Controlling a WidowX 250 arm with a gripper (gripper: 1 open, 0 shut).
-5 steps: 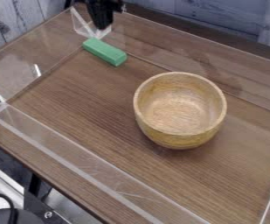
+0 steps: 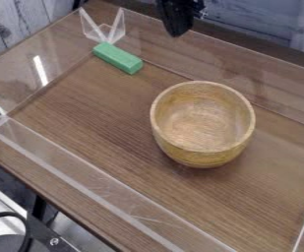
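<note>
My black gripper [image 2: 178, 22] is at the top centre of the camera view, partly cut off by the frame edge, above the table; whether its fingers are open or shut is hard to make out. A green block [image 2: 116, 57] lies on the wooden table [image 2: 82, 123] at the upper left, below and left of the gripper. A clear, crumpled plastic item [image 2: 103, 27] stands just behind the block. A round light wooden bowl [image 2: 202, 146] sits right of centre.
The left and lower parts of the table are largely bare, as is the area behind the bowl. A black cable [image 2: 23, 228] is at the bottom left corner. Pale walls border the table at the back.
My gripper has moved to the right, away from above the green block and the plastic item. The block and bowl have not visibly moved.
</note>
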